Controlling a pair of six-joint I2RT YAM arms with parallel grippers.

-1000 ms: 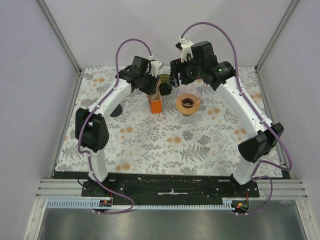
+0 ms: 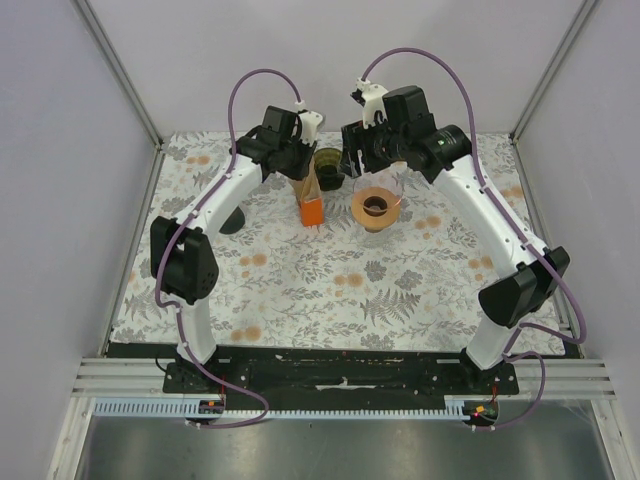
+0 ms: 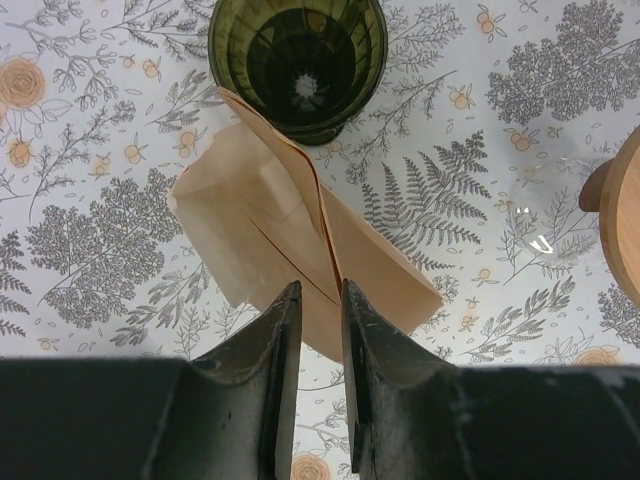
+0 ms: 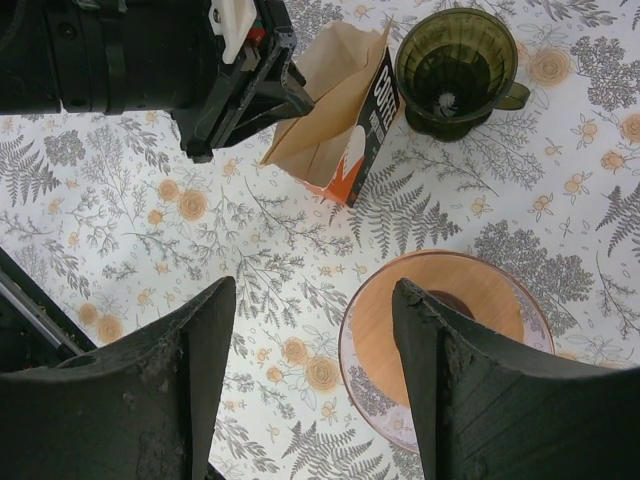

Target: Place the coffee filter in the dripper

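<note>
An orange box of tan coffee filters (image 4: 355, 150) stands upright, paper rising from its open top. In the left wrist view my left gripper is shut on an edge of the filter paper (image 3: 240, 200). The dripper (image 4: 443, 298), a wooden ring in a clear body, stands right of the box in the top view. My right gripper hangs open near the dripper, nothing between its fingers.
A dark green cup (image 2: 330, 168) stands close behind the filter box. A small dark object (image 2: 233, 222) lies at the left, partly under the left arm. The table's front half is clear.
My left gripper has moved slightly toward the back of the table at the filter box. The right arm has barely moved.
</note>
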